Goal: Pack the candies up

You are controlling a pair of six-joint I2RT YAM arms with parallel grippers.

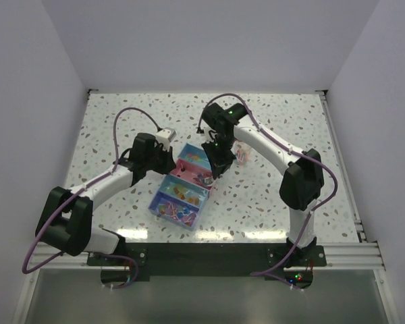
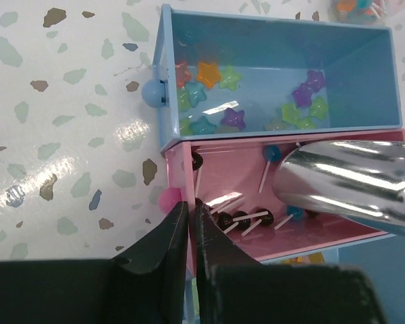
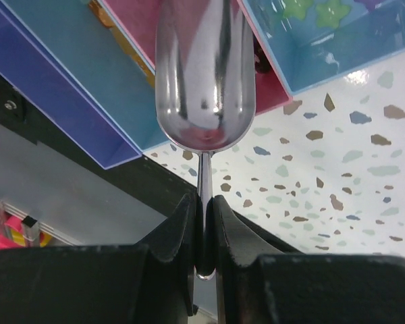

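Observation:
In the left wrist view, a pink bin (image 2: 243, 156) holds several dark and blue lollipops (image 2: 262, 216). My left gripper is shut on its left wall, just below a pink knob. From the right, a metal scoop (image 2: 351, 179) reaches over the bin, covering part of its inside. My right gripper is part open around the scoop's thin handle, and the bowl (image 3: 206, 94) lies over the pink bin in the right wrist view. I cannot tell whether candy is in the bowl.
Joined to the pink bin is a light-blue bin (image 2: 270, 67) of star candies. Toward the front stand another blue bin (image 1: 183, 192) with orange candies and a purple bin (image 1: 175, 210) with mixed pieces. A clear container (image 1: 241, 152) stands to the right of the right gripper. Table lies free on the right.

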